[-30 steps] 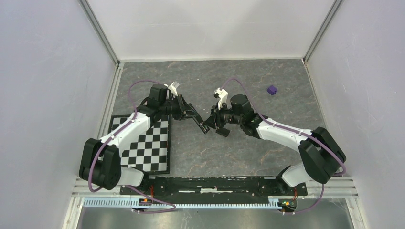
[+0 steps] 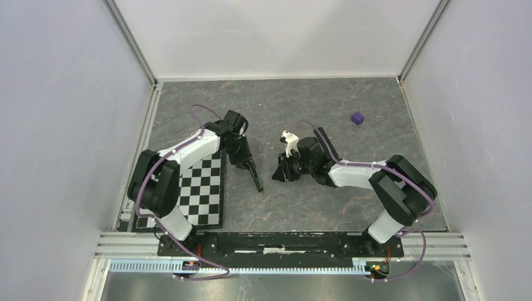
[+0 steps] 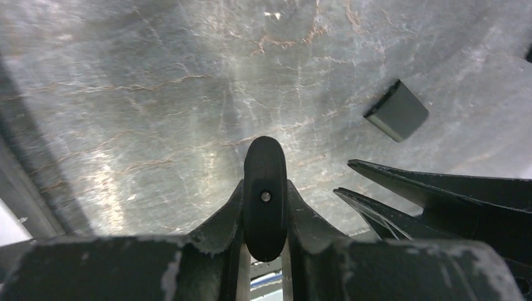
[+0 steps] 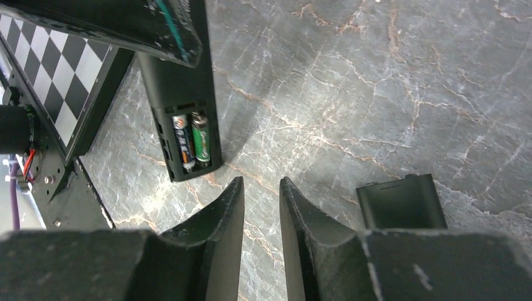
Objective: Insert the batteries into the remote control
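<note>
The black remote is held by my left gripper, its open compartment pointing toward the table's front in the top view. Two batteries, one green and one dark, sit side by side inside it. In the left wrist view the remote is mostly hidden end-on in the shut gripper. My right gripper is part open with nothing visible between its fingertips, above the table to the right of the remote. The black battery cover lies on the table beneath it.
A checkered board lies at the left, beside the left arm. A small purple block sits at the back right. The marble table is otherwise mostly clear.
My left gripper has moved toward the front with the remote. My right gripper has backed away from the remote's end and moved down in the top view, over the cover.
</note>
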